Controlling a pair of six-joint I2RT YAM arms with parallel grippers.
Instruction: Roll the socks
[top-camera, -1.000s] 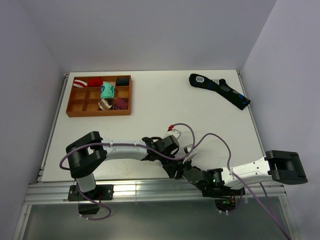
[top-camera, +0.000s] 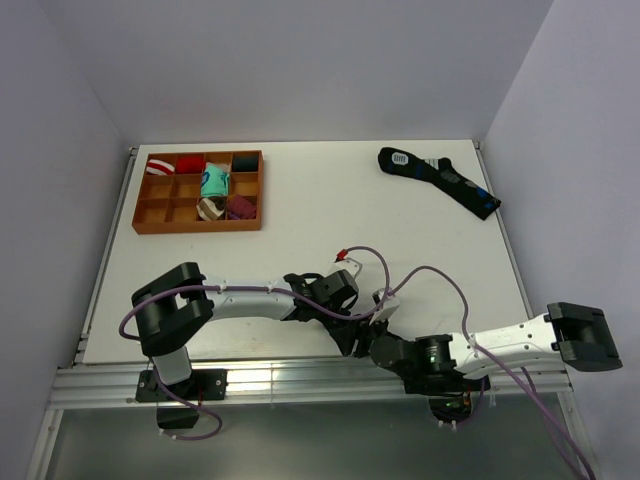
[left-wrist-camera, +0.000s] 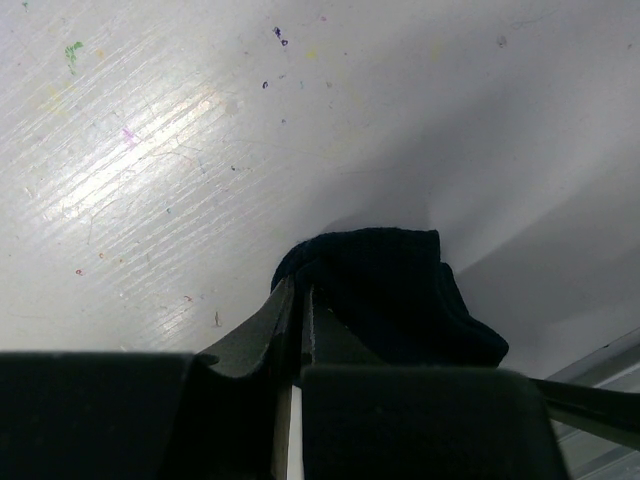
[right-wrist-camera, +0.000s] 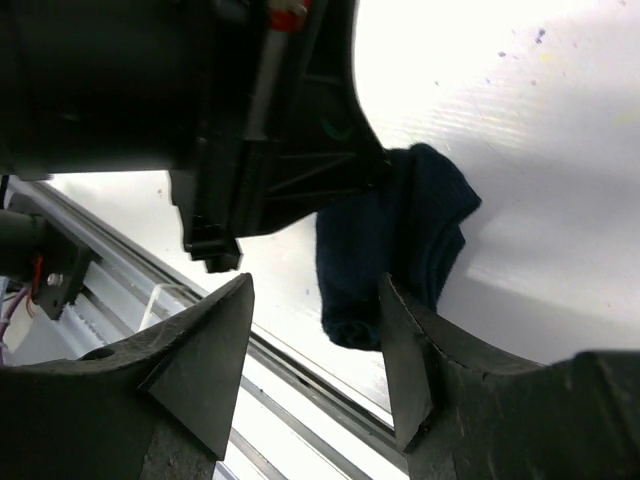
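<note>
A dark, bunched sock (left-wrist-camera: 390, 285) rests on the white table near its front edge. My left gripper is shut on the sock's edge. In the right wrist view the same sock (right-wrist-camera: 370, 255) is partly covered by the left gripper's dark fingers (right-wrist-camera: 310, 190). The right gripper stands open, one fingertip close against the sock; whether it touches, I cannot tell. From above, both grippers meet at the front centre and mostly hide the sock. Another dark sock lies flat at the back right.
A brown divided box (top-camera: 197, 226) holding several rolled socks, with some empty compartments, stands at the back left. A metal rail (top-camera: 300, 372) runs along the table's front edge. The table's back middle is bare.
The left arm keeps its place.
</note>
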